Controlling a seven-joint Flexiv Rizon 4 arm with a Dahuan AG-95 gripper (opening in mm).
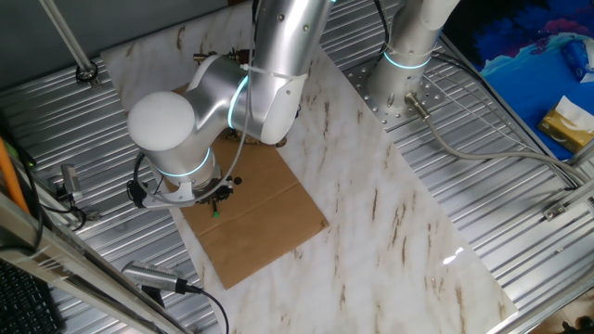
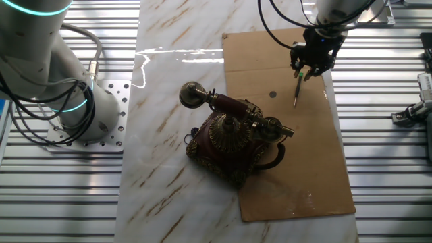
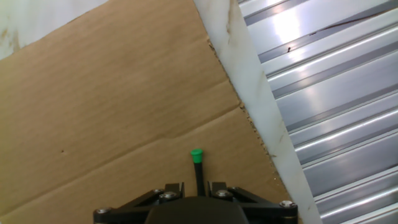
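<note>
A thin black tool with a green end [image 3: 197, 154], like a small screwdriver or pen, is over the brown cardboard [image 1: 264, 227]. My gripper is low above it, pointing down. In the wrist view the tool passes between the two fingers, with a gap showing on each side, so the fingers look open. Exterior view 2 shows the tool's dark, narrow shaft [image 2: 297, 94] reaching out from beneath the gripper [image 2: 302, 73]. Whether the tool touches the cardboard is hard to tell. In exterior view 1 the arm hides most of it.
An ornate old-style telephone [image 2: 229, 138] stands partly on the cardboard, its handset across the top. Bare marble-patterned tabletop [image 1: 371, 223] lies to one side of the cardboard. Beyond the board's edge run ribbed metal slats [image 3: 336, 112]. A tissue box [image 1: 568, 125] sits far off.
</note>
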